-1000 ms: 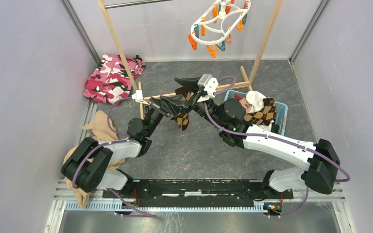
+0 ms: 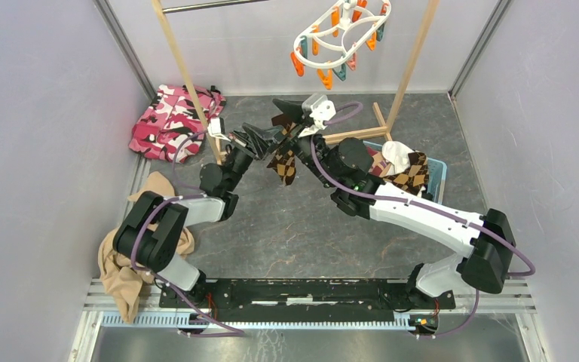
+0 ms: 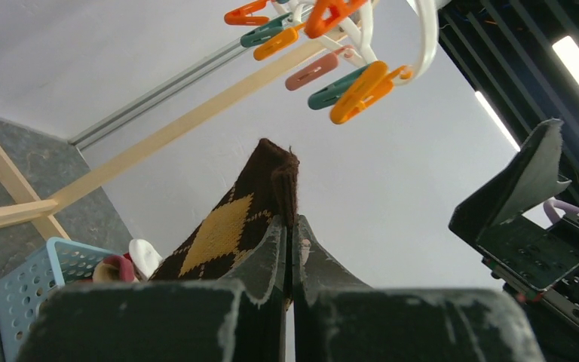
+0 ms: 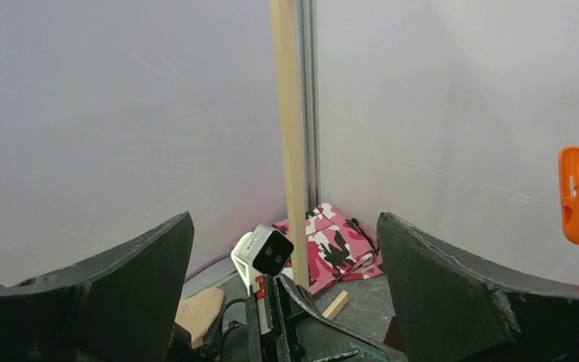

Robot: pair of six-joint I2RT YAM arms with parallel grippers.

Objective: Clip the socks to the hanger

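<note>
A brown and tan argyle sock is pinched in my left gripper, its dark cuff sticking up above the fingertips. From above, part of the same sock shows hanging beneath the two grippers. The white oval hanger with orange, teal and pink clips is at the top of the top view. In the left wrist view an orange clip hangs above and to the right of the cuff, apart from it. My right gripper is spread open, with no sock between its fingers.
A blue basket with more socks stands at the right. Wooden posts rise on both sides of the hanger. Pink camouflage cloth lies back left, beige cloth front left.
Both arms have shifted toward the back of the workspace, toward the hanger, with the sock still in my left gripper. The hanger has swung very slightly.
</note>
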